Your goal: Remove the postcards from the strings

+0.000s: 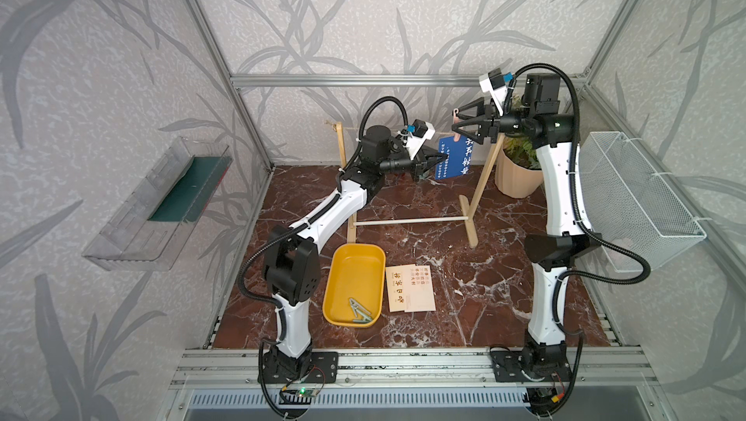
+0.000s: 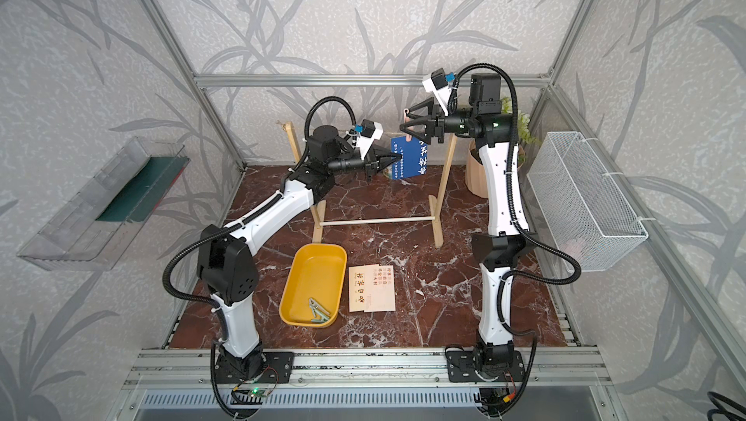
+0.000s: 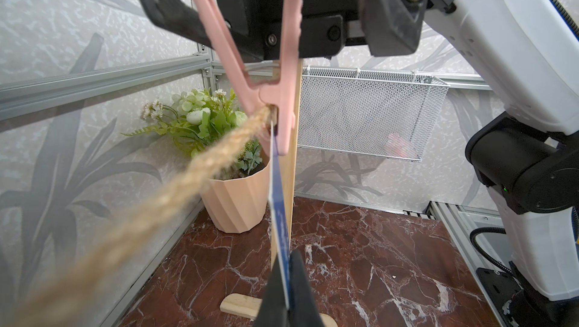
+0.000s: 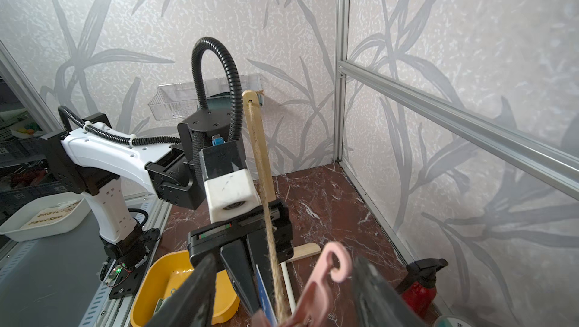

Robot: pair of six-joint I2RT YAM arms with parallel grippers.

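A blue postcard (image 1: 454, 158) hangs from the rope (image 4: 270, 242) under a pink clip (image 3: 288, 43), which is clamped on the rope in both wrist views. My left gripper is shut on the card's left edge, seen edge-on in the left wrist view. My right gripper is open, its two fingers on either side of the pink clip. Two pale postcards (image 1: 418, 289) lie on the table beside the yellow tray (image 1: 354, 247), which holds teal clips (image 1: 359, 310).
The wooden rack (image 1: 471, 223) stands mid-table. A potted plant (image 3: 235, 200) is at back right, a wire basket (image 1: 645, 195) on the right wall, a clear basket (image 1: 116, 250) on the left. The table front right is clear.
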